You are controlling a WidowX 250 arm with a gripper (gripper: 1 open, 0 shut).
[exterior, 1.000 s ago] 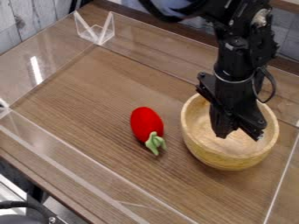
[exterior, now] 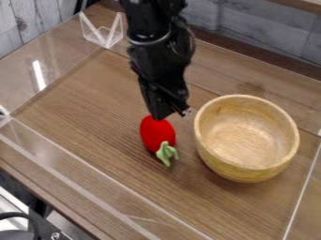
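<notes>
A red vegetable with a green stem point(exterior: 158, 138) lies on the wooden table left of a round tan bowl point(exterior: 249, 141). My dark gripper point(exterior: 152, 111) hangs just above the red vegetable's upper end, its fingertips close together with nothing visible between them. The bowl's inside looks empty.
A small clear object point(exterior: 104, 28) sits at the back left. The table point(exterior: 75, 122) is largely clear on the left and front. A grey brick wall runs along the back right, and a dark cable curls at the bottom left.
My gripper has moved left from over the bowl to just above the red vegetable. The bowl and vegetable look unmoved.
</notes>
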